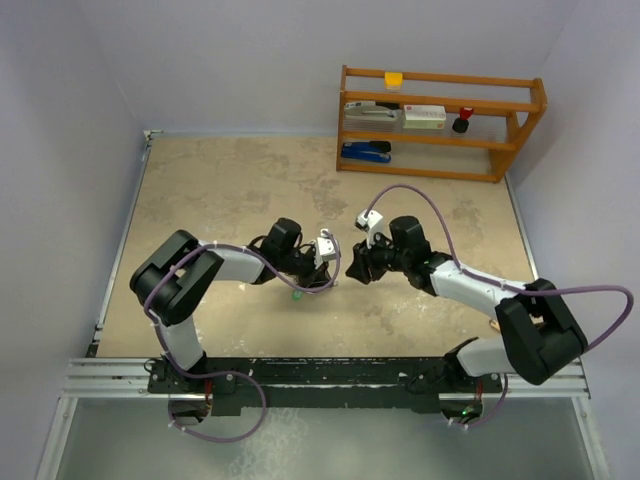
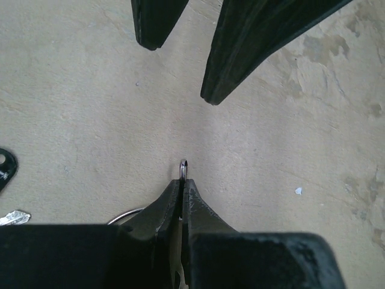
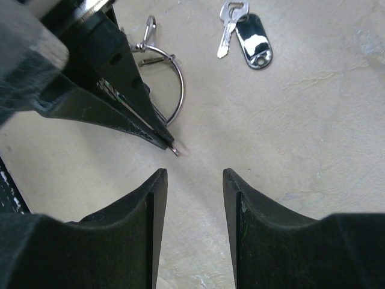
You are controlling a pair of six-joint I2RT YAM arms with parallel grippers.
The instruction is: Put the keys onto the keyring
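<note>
My left gripper is shut on the thin wire of the metal keyring (image 3: pixel 181 90). A short end of wire pokes out past its fingertips. The ring's curve and some clasp-like metal parts show beside the fingers in the right wrist view. A silver key (image 3: pixel 227 27) and a black tag (image 3: pixel 254 41) lie together on the table, apart from both grippers. My right gripper stands open close to the left fingertips, with nothing between its fingers. Much of the ring is hidden behind the left fingers.
A small green object (image 1: pixel 296 294) lies by the left gripper. At the back right stands a wooden rack (image 1: pixel 440 175) holding a blue stapler (image 1: pixel 366 152) and a white box (image 1: pixel 424 117). The table is otherwise clear in front of and behind the arms.
</note>
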